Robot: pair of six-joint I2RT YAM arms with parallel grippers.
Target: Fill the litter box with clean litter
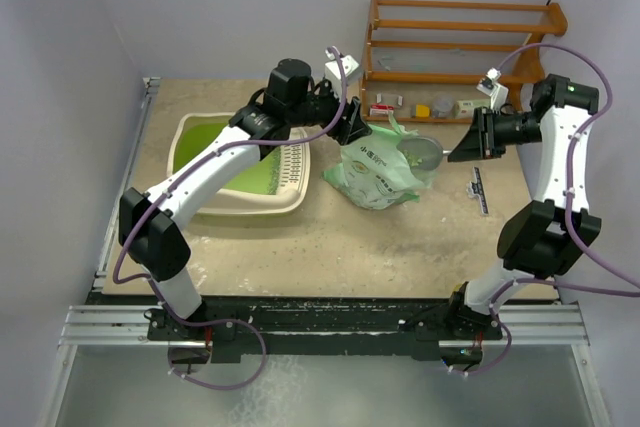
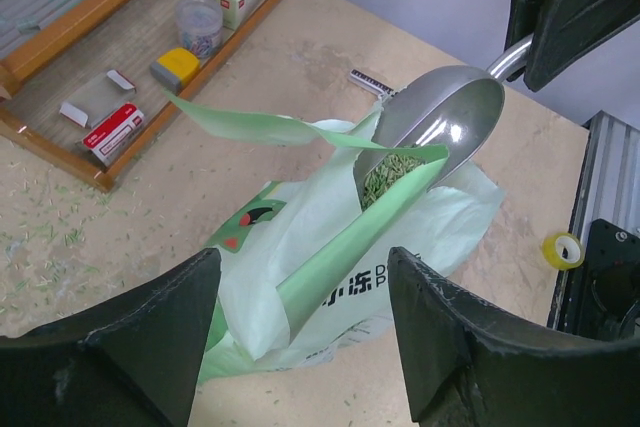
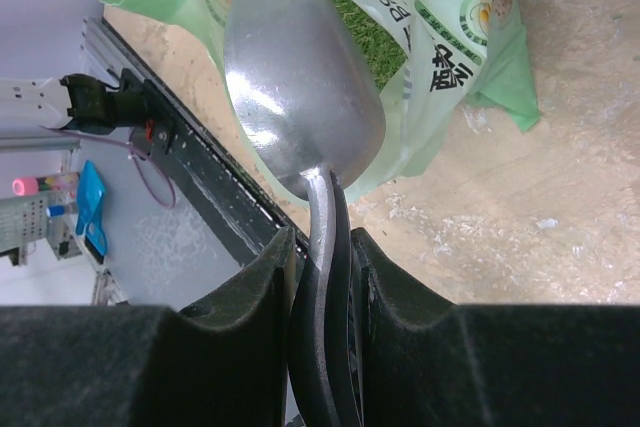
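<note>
In the top view, the pale green litter bag (image 1: 372,169) stands on the floor, its mouth gaping toward the right. My left gripper (image 1: 354,133) is at its upper left; in the left wrist view its fingers (image 2: 190,287) are wide apart, with the bag's loose edge in the gap between them. The metal scoop (image 3: 290,87) has its bowl partly inside the bag, where green litter (image 2: 388,175) shows. My right gripper (image 1: 458,153) is shut on the scoop's handle (image 3: 322,247). The beige litter box (image 1: 298,172) holds a green layer at left.
A wooden rack (image 1: 460,25) stands behind the bag, with small boxes and a yellow item (image 1: 422,111) on its lowest level. A dark strip-like tool (image 1: 480,191) lies at right. Bare floor (image 1: 340,252) spreads in front of the bag.
</note>
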